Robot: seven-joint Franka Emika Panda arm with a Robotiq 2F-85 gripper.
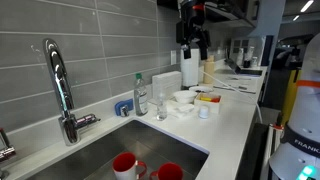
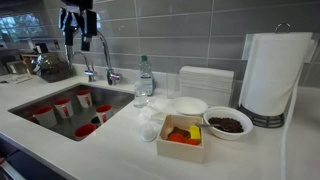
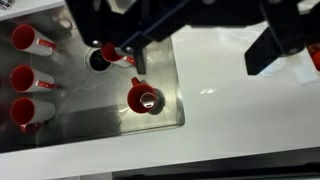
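My gripper [image 1: 194, 53] hangs open high above the sink, nothing between its fingers. In exterior view 2 the same gripper [image 2: 78, 46] is above the sink [image 2: 120, 98], well clear of everything below. Several red-and-white mugs stand in the sink. One mug [image 3: 143, 97] near the sink's corner shows a red inside with something shiny in it. Three more mugs [image 3: 34, 79] line the far left of the wrist view. Another mug [image 1: 126, 165] appears at the bottom of exterior view 1.
A faucet [image 1: 62, 90] rises behind the sink. On the counter are a clear bottle [image 2: 146, 76], a beige box [image 2: 180, 148] of colored items, a bowl of dark contents [image 2: 231, 123] and a paper towel roll [image 2: 270, 75]. The front counter is bare.
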